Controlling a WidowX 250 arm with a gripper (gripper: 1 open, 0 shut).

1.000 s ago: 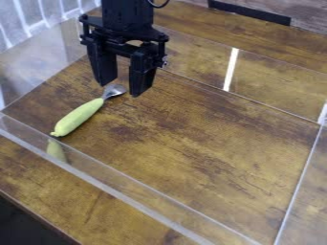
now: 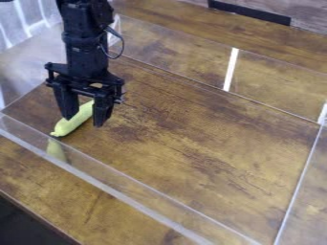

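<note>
The black robot gripper (image 2: 84, 103) hangs at the left of the walled wooden floor, its fingers spread and pointing down over a pale yellow-green elongated object (image 2: 69, 123), which looks like the thick handle of a spoon or fork. The gripper stands open. The object lies diagonally on the wood, its upper end partly hidden behind the gripper; whether the fingers touch it cannot be told.
Clear plastic walls (image 2: 231, 67) enclose the wooden surface (image 2: 205, 144). The middle and right of the enclosed floor are clear. A dark strip (image 2: 250, 14) lies at the back edge.
The gripper has moved left and down from above the middle-left to over the elongated object, now covering its upper end. The object shows no visible movement.
</note>
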